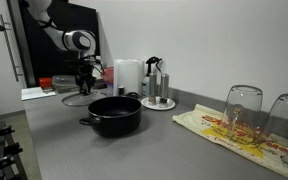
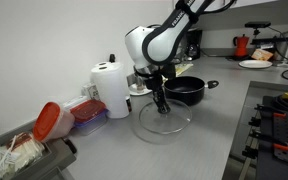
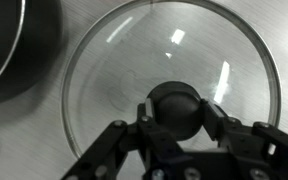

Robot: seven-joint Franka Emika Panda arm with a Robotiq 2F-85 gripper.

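Note:
A clear glass lid (image 3: pixel 114 85) with a metal rim and a round black knob (image 3: pixel 175 108) fills much of the wrist view. My gripper is shut on that knob, one finger at each side of it. In exterior view 1 the lid (image 1: pixel 81 99) hangs tilted to the left of the black pot (image 1: pixel 116 117). The pot is uncovered and stands on the grey table. From the other side, the lid (image 2: pixel 162 122) shows in front of the pot (image 2: pixel 187 92), with the gripper (image 2: pixel 162 104) above it.
A paper towel roll (image 2: pixel 110 90) stands behind the lid. Bottles on a plate (image 1: pixel 158 103) are behind the pot. Two upturned glasses (image 1: pixel 242 110) rest on a yellow cloth (image 1: pixel 214 130) at the right. The table's front is bare.

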